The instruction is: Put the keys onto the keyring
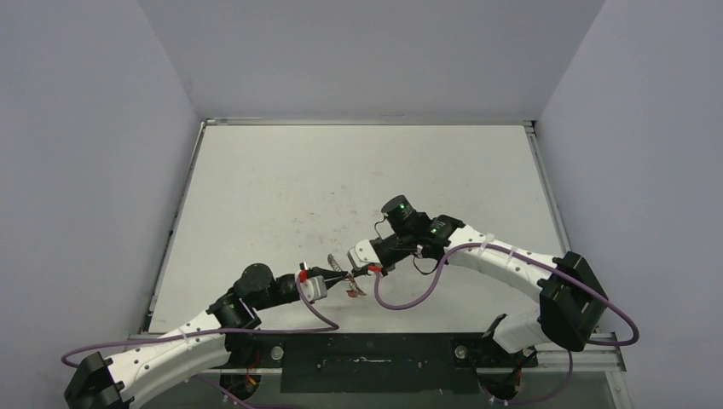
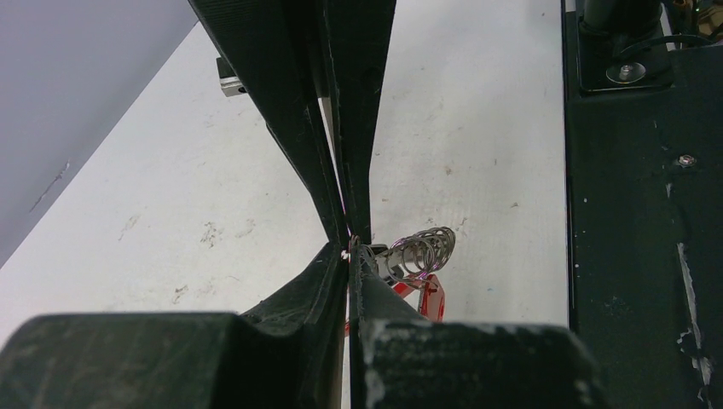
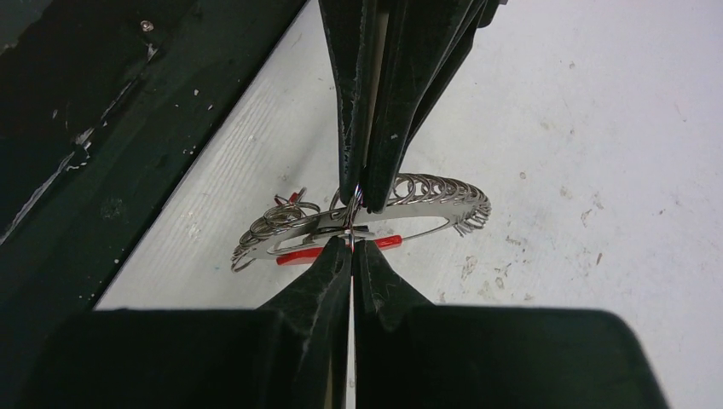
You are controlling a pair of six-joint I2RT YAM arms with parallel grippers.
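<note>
The keyring [image 3: 426, 209] is a flat metal hoop threaded with several small wire rings. A red-sleeved wire [image 3: 298, 256] runs along it in the right wrist view. In the left wrist view its coiled rings [image 2: 433, 249] show beyond the fingertips. My left gripper [image 1: 345, 274] is shut on a small wire ring at the hoop's middle. Close opposite it, my right gripper is shut on a thin metal piece at the same spot. Whether that piece is a key or a ring I cannot tell; the fingers hide most of it.
Both arms meet tip to tip over the front of the white table [image 1: 273, 187]. A red piece [image 2: 433, 298] hangs by the rings. The dark front edge [image 1: 375, 358] lies close below. Behind the arms the table is clear.
</note>
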